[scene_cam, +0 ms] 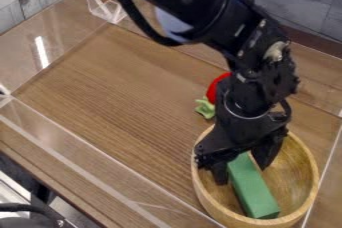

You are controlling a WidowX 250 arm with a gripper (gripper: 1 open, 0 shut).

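My black gripper (243, 147) reaches down into a wooden bowl (303, 197) at the lower right, its fingers around the upper end of a green block (257, 194) lying in the bowl. Whether the fingers touch or hold the block is hard to tell. A red object (215, 85) with a green leafy part (205, 109) sits behind the bowl, partly hidden by my arm.
The wooden table (107, 112) is clear on the left and middle. A grey wall stands at the back. A dark object (20, 215) is at the lower left edge.
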